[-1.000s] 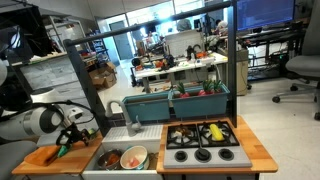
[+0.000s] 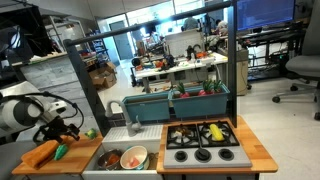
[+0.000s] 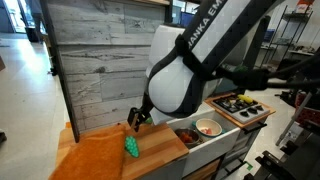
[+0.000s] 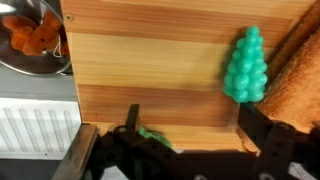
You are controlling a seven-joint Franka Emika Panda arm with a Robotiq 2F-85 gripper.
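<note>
A bumpy green object point(image 4: 246, 65) lies on the wooden counter beside an orange towel point(image 4: 297, 82); in the second exterior view the same green object point(image 3: 132, 146) is by the towel's right edge. My gripper hangs above the board, open, with its fingers spread at the bottom of the wrist view. Part of a second green item point(image 4: 153, 136) shows lower down, near the left finger. From the first exterior view, the gripper point(image 2: 74, 121) is above the counter near the wall panel, and that second green item point(image 2: 92, 133) lies further back.
A metal bowl with orange-red pieces point(image 4: 35, 38) stands in the sink area beside a white rack point(image 4: 38, 128). The stove point(image 2: 203, 148) lies farther right, behind it a blue bin point(image 2: 200, 104). Bare wood separates the bowl from the bumpy green object.
The arm has drawn back toward the left in the first exterior view, and the green object by the towel shows more clearly. The counter items look unmoved.
</note>
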